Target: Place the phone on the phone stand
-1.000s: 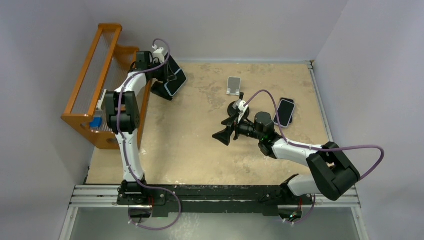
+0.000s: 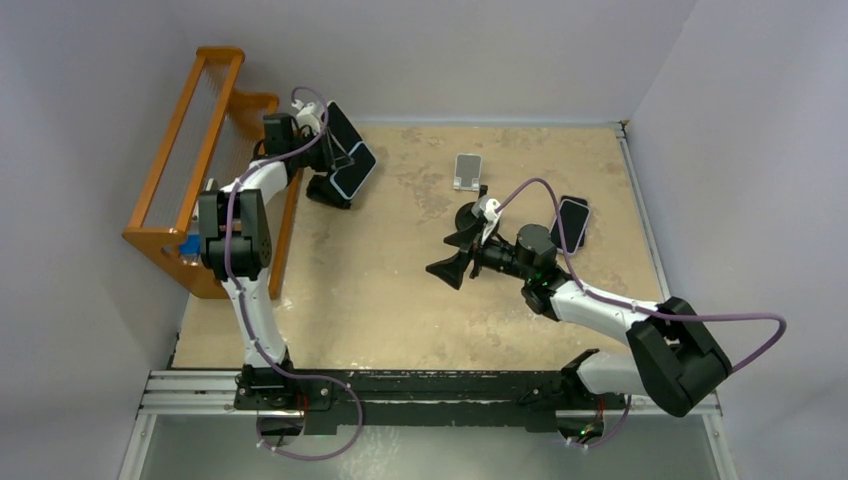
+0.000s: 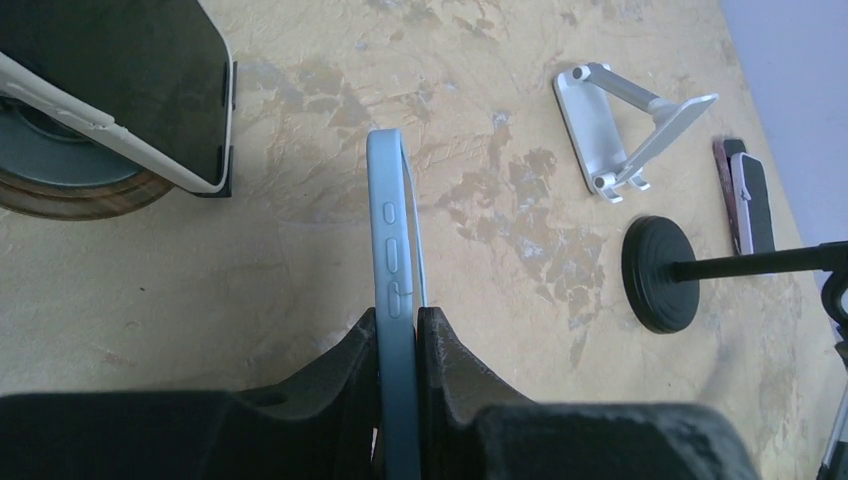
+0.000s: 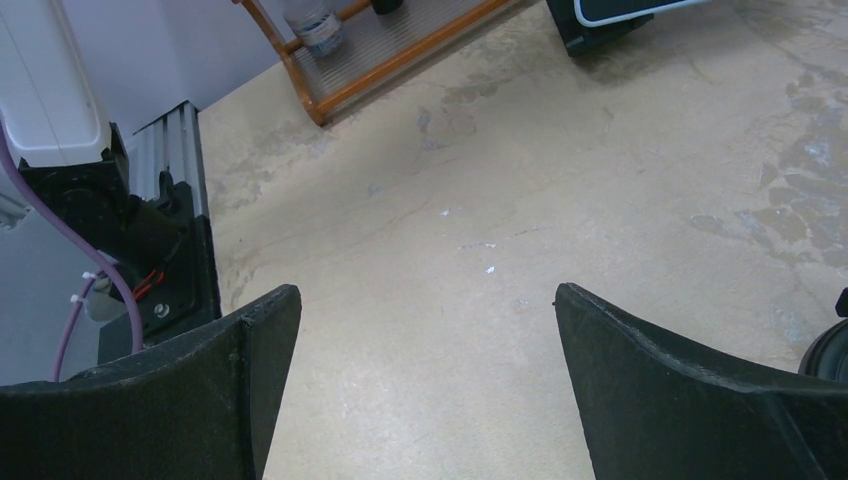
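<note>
Upright between the fingers of my left gripper is a pale blue phone (image 3: 390, 250), held at the back left of the table beside a black slab-like device with a white edge (image 3: 120, 90). A silver phone stand (image 2: 467, 171) stands empty at the back middle, also seen in the left wrist view (image 3: 590, 130). My right gripper (image 2: 462, 260) is open over the middle right of the table, with nothing between its fingers.
A wooden rack (image 2: 180, 236) lines the left side. A round black base (image 3: 655, 275) with a post sits near the stand. Phones (image 2: 568, 225) lie at the right. The table's middle front is clear.
My left gripper has shifted slightly toward the front, and the dark shapes around it appear moved with it. The right arm has moved only slightly.
</note>
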